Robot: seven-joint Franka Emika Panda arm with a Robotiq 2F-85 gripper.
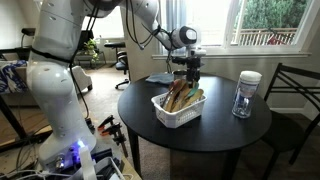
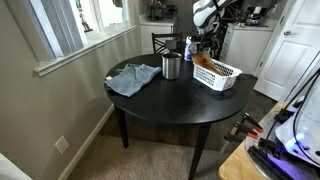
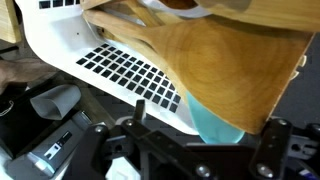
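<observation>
A white slotted basket (image 1: 178, 119) stands on the dark table with several utensils upright in it. Brown wooden utensils (image 1: 179, 96) rise from its middle, and a teal utensil (image 1: 197, 88) leans at the right. Above the basket's far side is my gripper (image 1: 192, 73). From the wrist, a broad wooden head (image 3: 235, 70) fills much of the view, partly covering the teal utensil (image 3: 208, 122). My open gripper has its dark fingers apart at the bottom edge, the teal end close to the space between them. Contact with the fingers is not clear.
A lidded container (image 1: 246, 95) stands right of the basket. Across the table are a metal pot (image 2: 172, 65) and a crumpled grey cloth (image 2: 134, 79). Bare tabletop (image 2: 180, 100) lies between cloth and basket. A black chair (image 1: 291, 105) is beyond the right edge.
</observation>
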